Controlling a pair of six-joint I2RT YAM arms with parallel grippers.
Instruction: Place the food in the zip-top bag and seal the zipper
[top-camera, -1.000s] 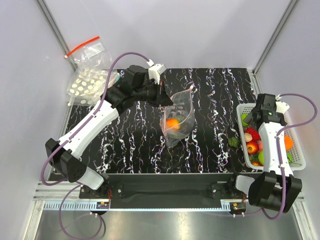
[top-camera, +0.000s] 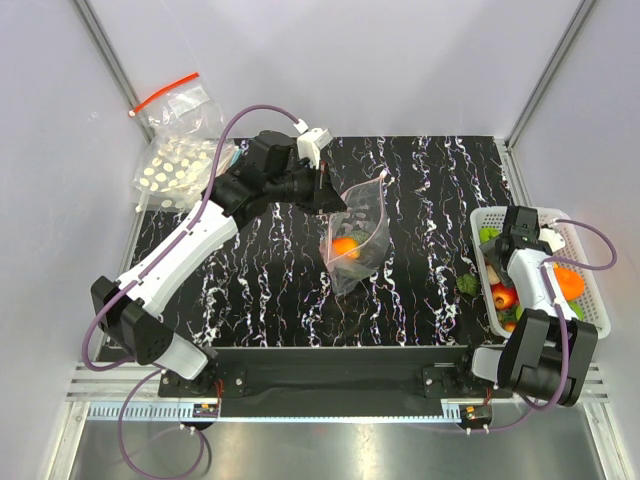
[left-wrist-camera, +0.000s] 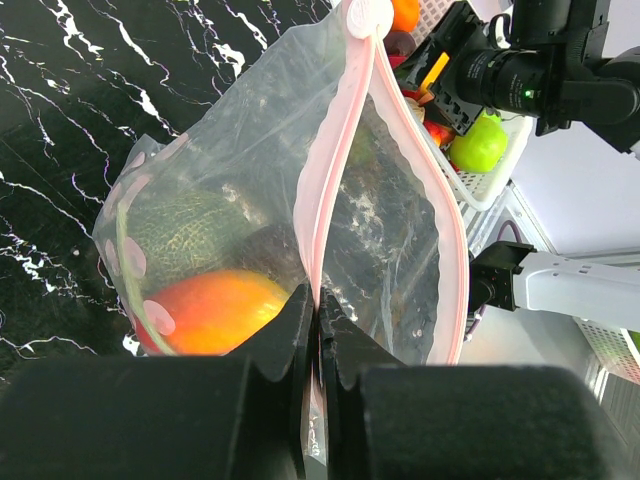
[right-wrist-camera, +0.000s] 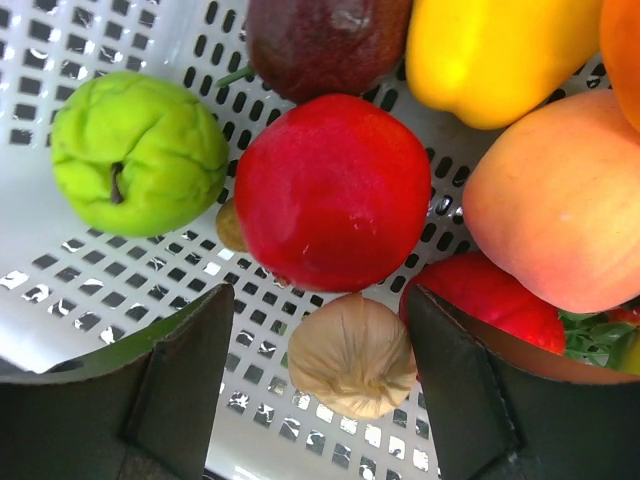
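Observation:
The clear zip bag (top-camera: 372, 222) stands open near the middle of the table, an orange-red fruit (left-wrist-camera: 215, 308) and something dark green inside it. My left gripper is shut on the bag's pink zip rim (left-wrist-camera: 335, 160). Over at the right, my right gripper is inside the white basket, its fingers apart. A tan garlic-like bulb (right-wrist-camera: 352, 357) lies between those fingers, close to the right one; I cannot tell if they touch. Just beyond the bulb sits a red round fruit (right-wrist-camera: 333, 193).
The white basket (top-camera: 598, 312) also holds a green fruit (right-wrist-camera: 138, 153), a peach (right-wrist-camera: 560, 200), a yellow pepper (right-wrist-camera: 500, 55) and more food. A broccoli piece (top-camera: 467, 284) lies beside the basket. Flat bags (top-camera: 180, 165) lie at the back left.
My right gripper has moved left and toward the table's front within the basket. The left arm and the bag have stayed still.

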